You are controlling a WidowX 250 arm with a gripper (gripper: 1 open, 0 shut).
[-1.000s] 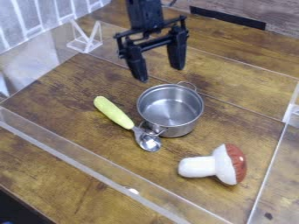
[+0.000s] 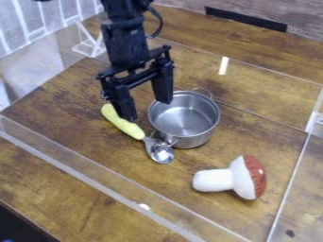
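Observation:
My black gripper (image 2: pixel 136 87) hangs open over the left part of the scene, above the yellow handle of a metal scoop and just left of the steel pot (image 2: pixel 186 128). Nothing shows between its fingers. The yellow handle lies on the wooden table as part of the metal scoop, which touches or nearly touches the pot's lower left. A toy mushroom (image 2: pixel 233 180) with a white stem and reddish cap lies at the front right.
The wooden table (image 2: pixel 76 180) is clear at the front left and back right. Clear plastic edges border it on the left and right.
My gripper has moved down and toward the front left, closer to the yellow handle. The objects on the table have not visibly moved.

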